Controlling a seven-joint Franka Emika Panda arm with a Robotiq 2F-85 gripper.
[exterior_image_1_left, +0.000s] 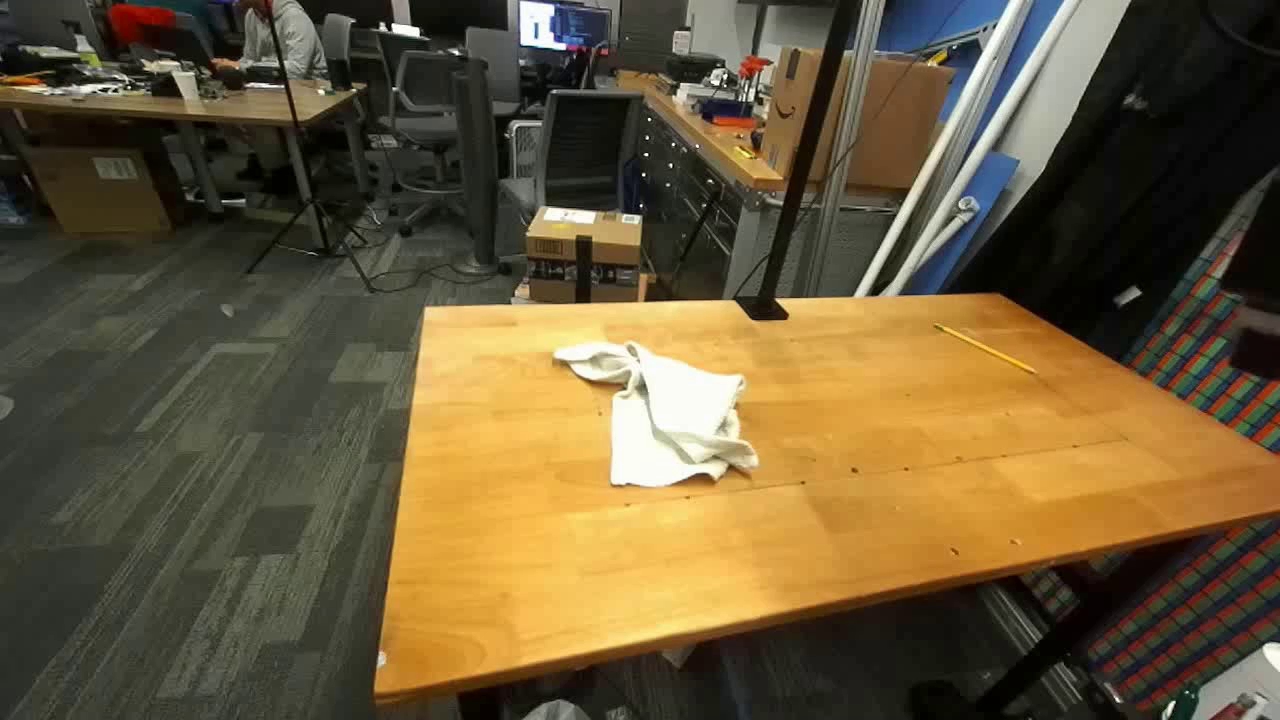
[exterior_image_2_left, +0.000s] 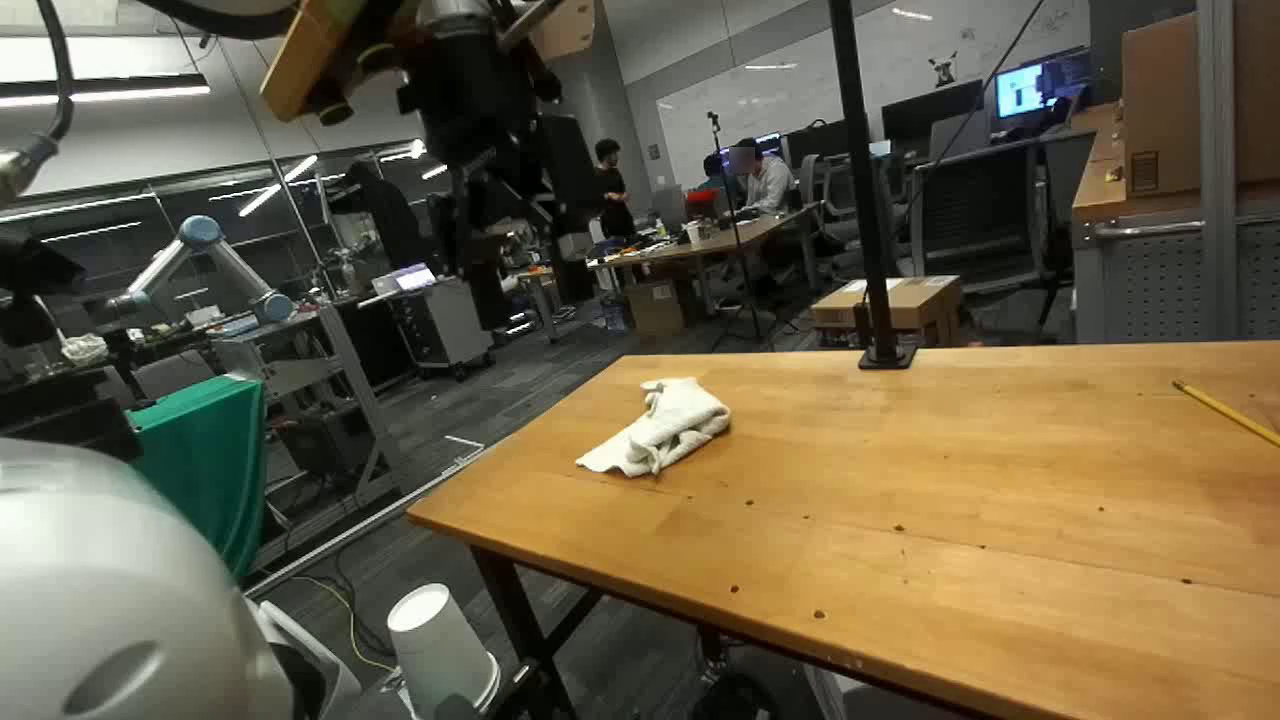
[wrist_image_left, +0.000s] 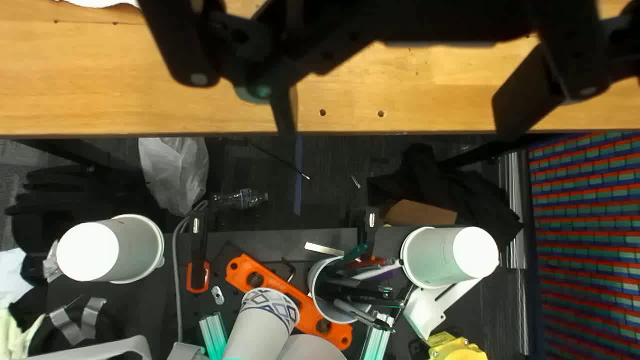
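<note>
A crumpled white cloth lies on the wooden table, left of its middle. Exterior view 2 shows the same cloth near the table's left edge; only a sliver of white appears at the top left of the wrist view. My gripper hangs high in the air, apart from the cloth. From the wrist, the gripper is open, its two fingers far apart above the table's edge, with nothing between them. On the table's far right lies a yellow pencil.
A black post rises from the table's back edge. Below the front edge, the wrist view shows white cups, a holder full of pens and an orange bar. Most of the tabletop is bare.
</note>
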